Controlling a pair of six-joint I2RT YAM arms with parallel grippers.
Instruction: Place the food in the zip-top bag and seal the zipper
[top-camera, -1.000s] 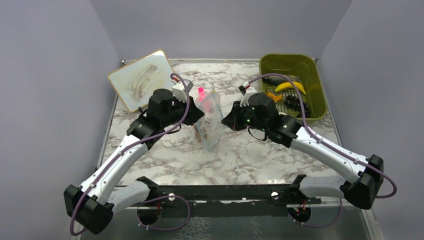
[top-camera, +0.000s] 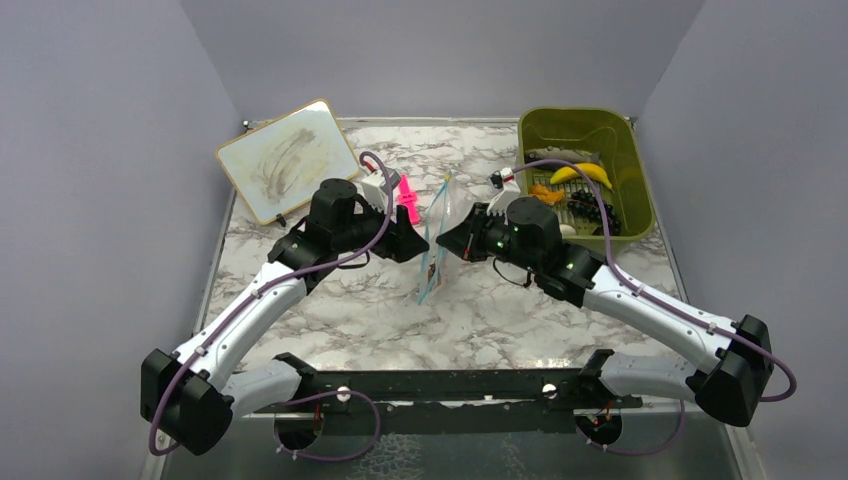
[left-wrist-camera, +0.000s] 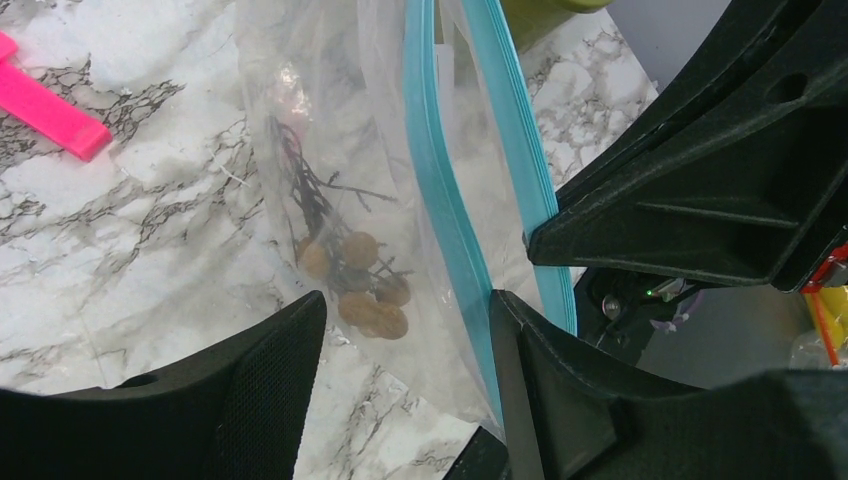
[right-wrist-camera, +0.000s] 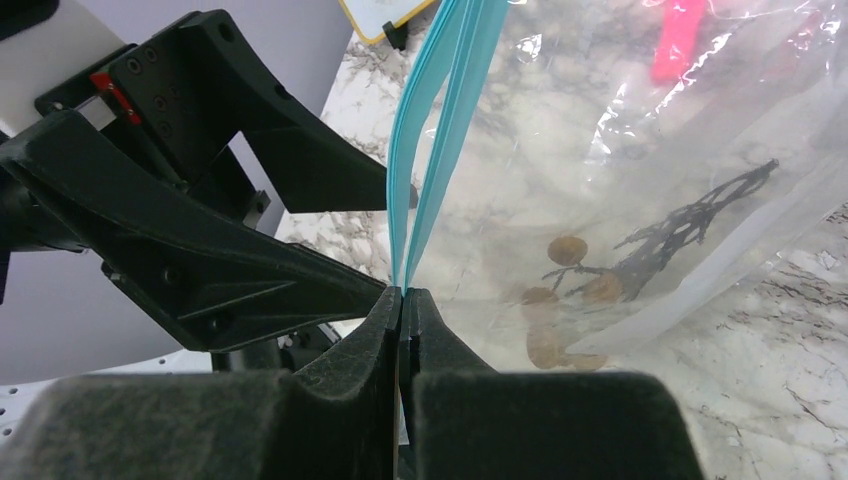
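A clear zip top bag (top-camera: 433, 245) with two blue zipper strips stands upright between my grippers. Several brown round fruits (left-wrist-camera: 372, 312) on a dark branched stem (right-wrist-camera: 690, 228) show through its film, low inside. My right gripper is shut on one blue strip (left-wrist-camera: 515, 120), at the bag's rim. The fingers of my left gripper stand apart with empty space between them. Its right finger (left-wrist-camera: 525, 350) lies against the other blue strip (left-wrist-camera: 435, 150). Over the middle of their length the strips are separated in the left wrist view.
Behind the bag lies a pink tool (top-camera: 407, 198). An olive bin (top-camera: 535, 125) with a banana (top-camera: 580, 173), dark grapes (top-camera: 585, 206) and other food stands at back right. A whiteboard (top-camera: 287, 160) leans at back left. The front table is clear.
Both grippers have come closer together, the left moving right and opening from the bag. The bag's mouth has narrowed from a wide gap to strips close together. The right has shifted slightly left.
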